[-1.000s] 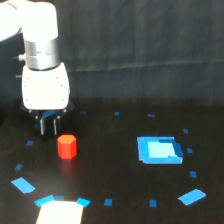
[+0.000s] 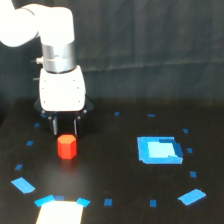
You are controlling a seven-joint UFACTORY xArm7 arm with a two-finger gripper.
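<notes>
A small red block [image 2: 67,147] rests on the dark table toward the left. Just above it hangs my gripper [image 2: 66,126], pointing down from the white arm [image 2: 62,90]. Its two dark fingers stand apart with a gap between them, so it is open. The fingertips end close to the block's top edge; whether they are over it or behind it, I cannot tell. No thing shows held in the gap.
A blue square frame with a pale middle [image 2: 160,150] lies on the right. Blue strips lie toward the front, and small blue marks dot the table. A pale block-like shape [image 2: 60,212] is at the bottom edge. The centre is clear.
The arm and gripper have shifted right, from left of the red block to above it in the view. The red block and the blue frame stay where they were.
</notes>
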